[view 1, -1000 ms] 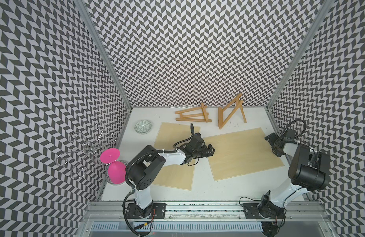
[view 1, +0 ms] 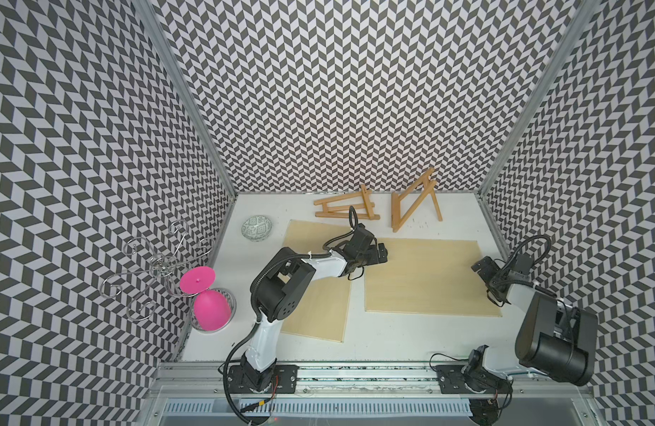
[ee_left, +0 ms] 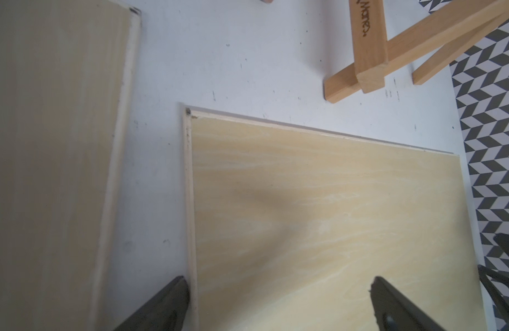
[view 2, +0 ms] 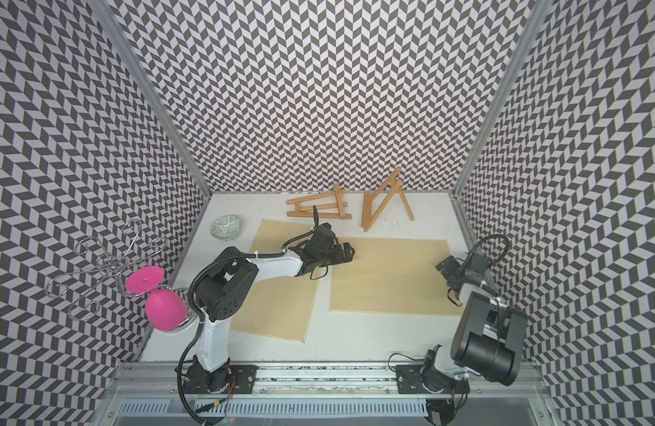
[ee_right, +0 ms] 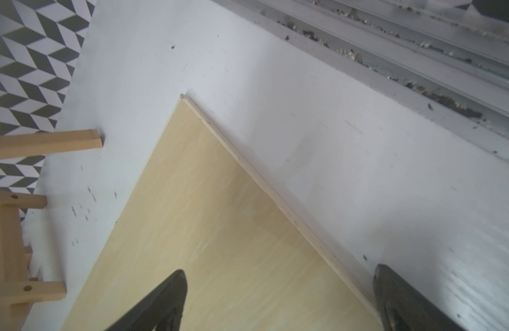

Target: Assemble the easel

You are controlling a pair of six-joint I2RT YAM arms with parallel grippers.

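Note:
Two wooden easel frames (view 1: 412, 206) lie at the back of the table. A plywood board (view 1: 419, 277) lies flat at centre right, beside a second board (view 1: 309, 323) on the left. My left gripper (view 1: 377, 252) is open low at the right board's left edge; in the left wrist view that edge passes near the left finger (ee_left: 163, 306). My right gripper (view 1: 482, 268) is open low at the board's opposite edge, which runs between its fingers in the right wrist view. Nothing is held.
A pink ball (view 1: 210, 311) in a dish and pink disc (view 1: 197, 279) on a wire stand sit at the left, with a small patterned dish (view 1: 256, 227) behind. Bare table shows in front of the boards.
The right board has turned to lie straighter, its front edge higher on the left. My left gripper has moved slightly back, my right gripper forward.

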